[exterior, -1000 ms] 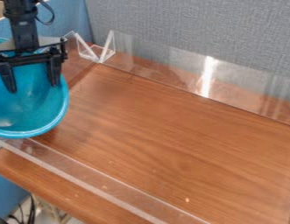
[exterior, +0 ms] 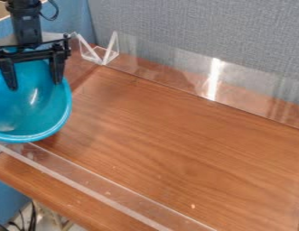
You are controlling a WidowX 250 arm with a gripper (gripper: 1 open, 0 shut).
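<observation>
My black gripper (exterior: 31, 68) is at the upper left, open, its fingers reaching down over a large turquoise bowl (exterior: 31, 117). The bowl sits at the left edge of the wooden tabletop, tilted so that much of its inside faces the view; its far left part runs out of frame. Whether anything lies under the fingers inside the bowl cannot be made out.
A clear acrylic piece with white edges (exterior: 101, 52) stands in the back left corner. Clear acrylic strips (exterior: 163, 77) run along the back and front-left edges, with a grey padded wall (exterior: 200, 32) behind. The middle and right of the table are bare.
Over the last second my gripper has shifted very slightly, its fingers still over the bowl. The bowl looks almost unchanged.
</observation>
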